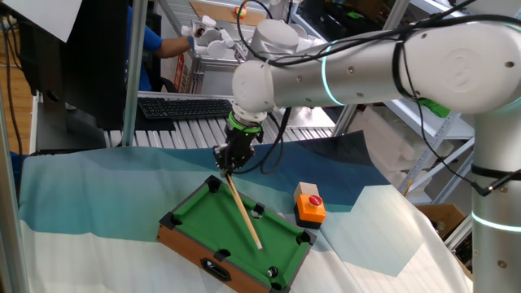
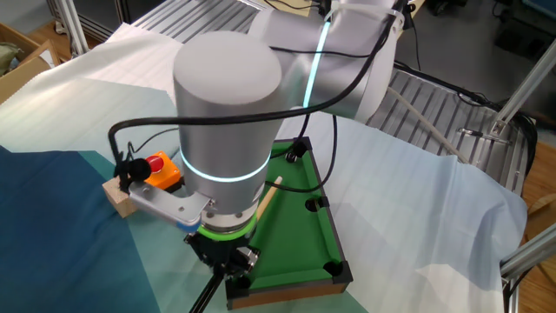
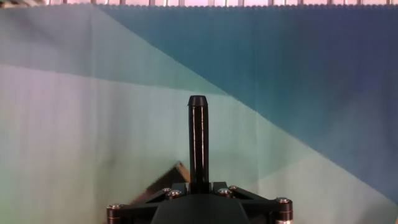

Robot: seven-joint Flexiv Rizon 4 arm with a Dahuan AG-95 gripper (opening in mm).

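Observation:
A small pool table with green felt and wooden sides lies on the cloth. My gripper is above its far-left edge, shut on a wooden cue. The cue slants down over the felt, its pale tip towards the near right. The tip's contact with the felt cannot be judged. A dark ball rests near the near-right corner. In the wrist view, the cue's black butt sticks out from between the gripper's fingers. The second exterior view shows part of the cue behind the arm.
An orange box with a red button stands right of the pool table, beside a wooden block. A keyboard and a monitor are at the back left. Cables hang along the arm. Open cloth lies left of the table.

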